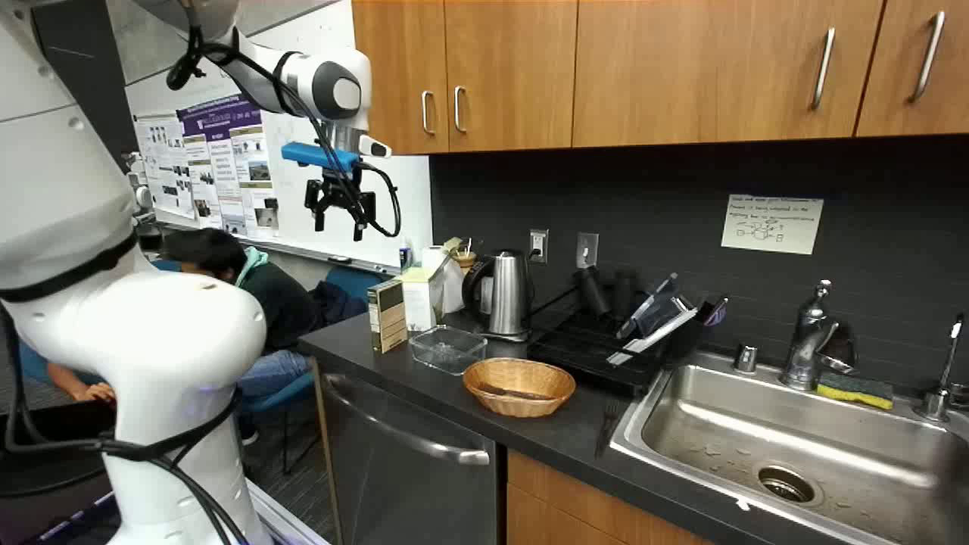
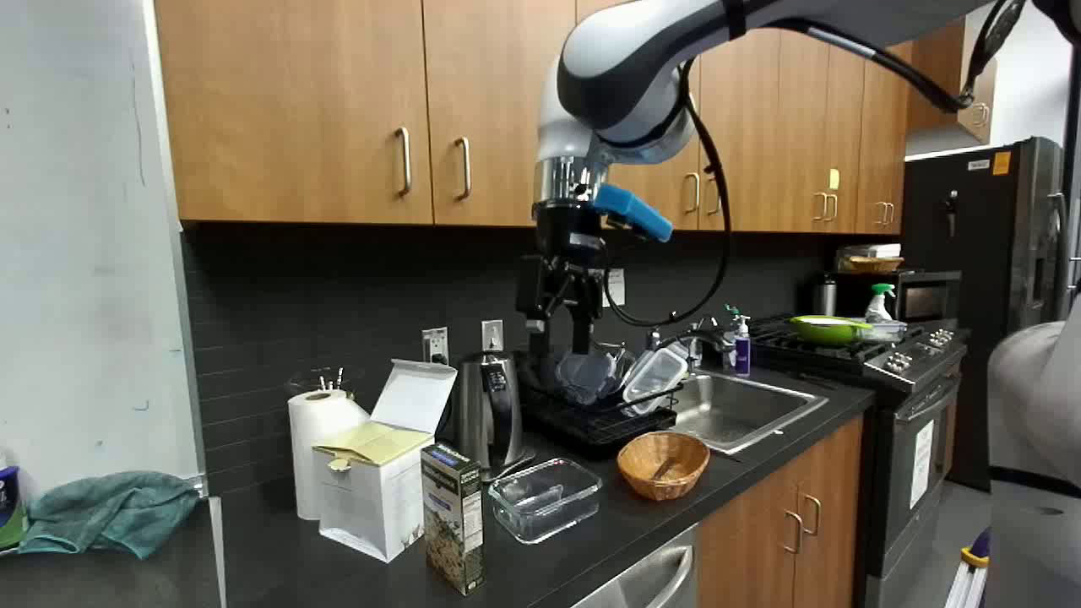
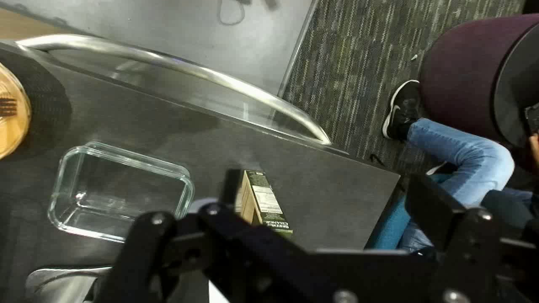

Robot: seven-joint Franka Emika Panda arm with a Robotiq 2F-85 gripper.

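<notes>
My gripper (image 1: 338, 227) hangs high above the left end of the counter, its fingers spread and nothing between them. In the wrist view the open gripper points down, and a small upright box (image 3: 265, 197) shows beside one finger, far below. A clear glass dish (image 2: 545, 501) stands empty on the counter, near the box (image 2: 453, 517). The wicker basket (image 1: 518, 389) holds a dark fork-like utensil (image 3: 7, 107), and another dark fork (image 1: 606, 427) lies on the counter between basket and sink.
A steel kettle (image 1: 509, 295) and a dish rack (image 1: 586, 350) with containers line the back. An open white box (image 2: 372, 502) and paper towel roll (image 2: 316, 436) stand left. The sink (image 1: 808, 445) is right; cabinets (image 1: 509, 73) overhang. A person sits beyond the counter's end.
</notes>
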